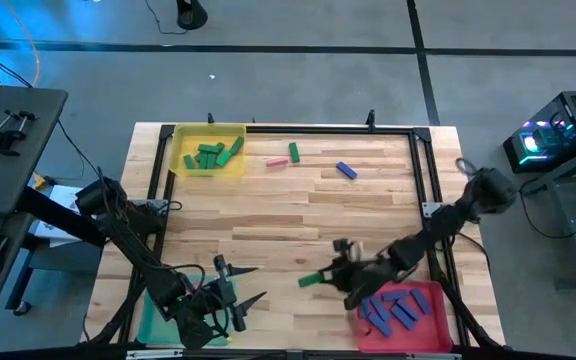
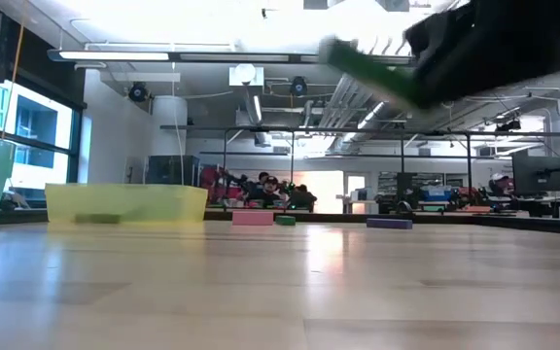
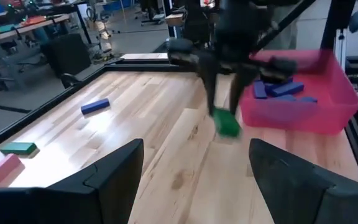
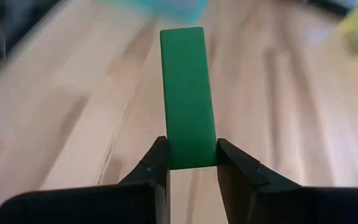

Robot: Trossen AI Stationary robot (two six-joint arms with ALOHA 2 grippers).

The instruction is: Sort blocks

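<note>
Clear of the table, a green block (image 4: pixel 188 93) is pinched at one end by my right gripper, and its other end sticks out ahead. In the high view that block points left, just up and left of the pink bin (image 1: pixel 420 336). My left gripper (image 1: pixel 258 283) is open and empty over the near left, beside the teal bin (image 1: pixel 150 325) that its arm partly covers. Loose on the wood lie a pink block (image 1: pixel 277 162), a second green block (image 1: pixel 294 152) and a blue block (image 1: pixel 346 170). Several green blocks rest in the yellow bin (image 1: pixel 180 143).
Several blue blocks (image 1: pixel 404 315) fill the pink bin at the near right. A black frame (image 1: pixel 423 170) borders the work area. The middle of the wooden table (image 1: pixel 298 215) is bare.
</note>
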